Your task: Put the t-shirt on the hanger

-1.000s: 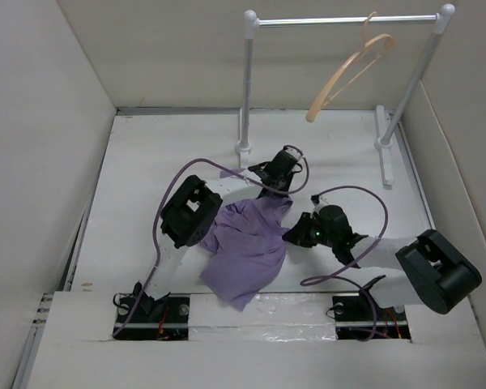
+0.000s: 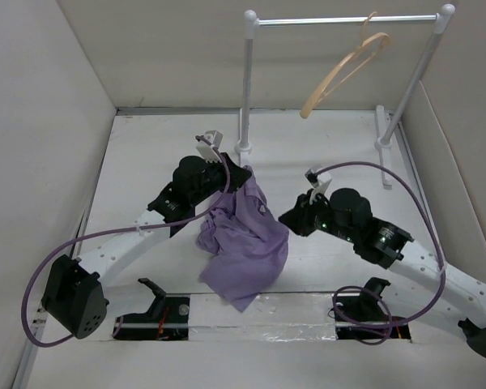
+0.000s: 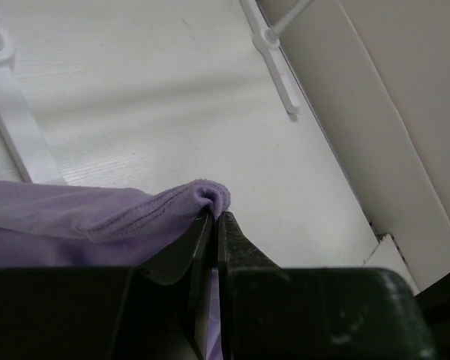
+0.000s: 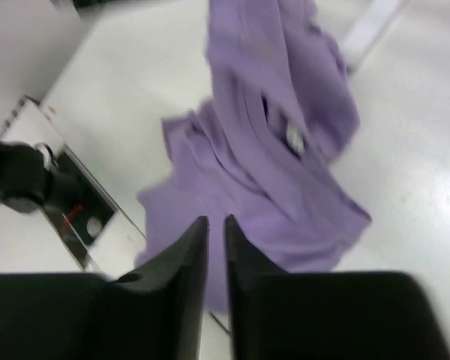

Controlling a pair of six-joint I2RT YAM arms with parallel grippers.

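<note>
The purple t-shirt [image 2: 243,243] lies crumpled mid-floor, its upper part raised by my left gripper [image 2: 236,172]. In the left wrist view, a folded edge of the fabric [image 3: 150,210] is pinched at the shut fingertips of that gripper. My right gripper [image 2: 285,217] is just right of the shirt; in the blurred right wrist view its fingers are slightly apart over the shirt, with no cloth clearly between them. The wooden hanger [image 2: 340,69] hangs from the rail above, at the back right.
The rack's rail [image 2: 308,22] spans the back, with white posts and feet [image 2: 383,146] on either side. Walls close in the left, back and right. Bare floor shows left of and behind the shirt.
My left gripper has moved left and lifted, drawing the shirt's upper part with it. My right gripper has risen a good way and shifted slightly toward the viewer's side, the arm raised.
</note>
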